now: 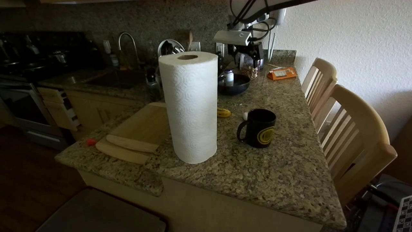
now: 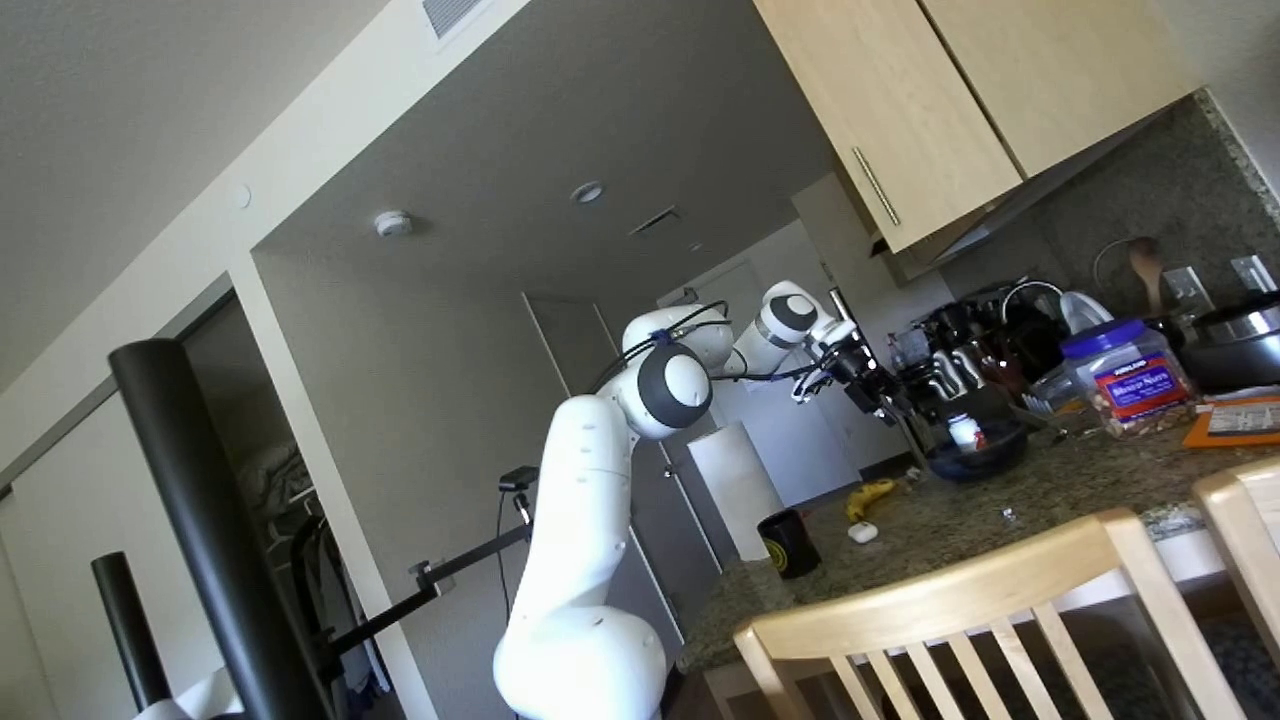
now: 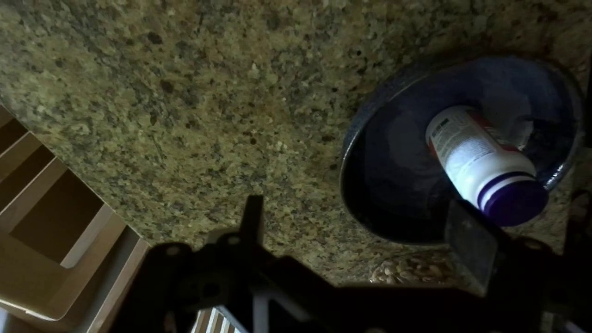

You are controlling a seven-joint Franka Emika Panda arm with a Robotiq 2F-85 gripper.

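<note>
A white pill bottle with a purple cap (image 3: 481, 163) stands in a dark blue bowl (image 3: 383, 150) on the granite counter. Over the bowl's near side, my gripper hangs with its fingers wide apart and nothing between them. One finger (image 3: 471, 241) overlaps the bowl's rim in the wrist view, close to the bottle cap; whether it touches cannot be told. From the first exterior view, the gripper (image 1: 245, 56) is above and slightly right of the bottle (image 1: 228, 78) in the bowl (image 1: 236, 87).
A jar of nuts (image 2: 1128, 378) sits beside the bowl, with an orange packet (image 1: 282, 73) near it. Closer to the first camera are a paper towel roll (image 1: 191, 112), a black mug (image 1: 260, 129) and a banana (image 1: 224, 112). Chairs (image 1: 353, 135) line the counter's right edge.
</note>
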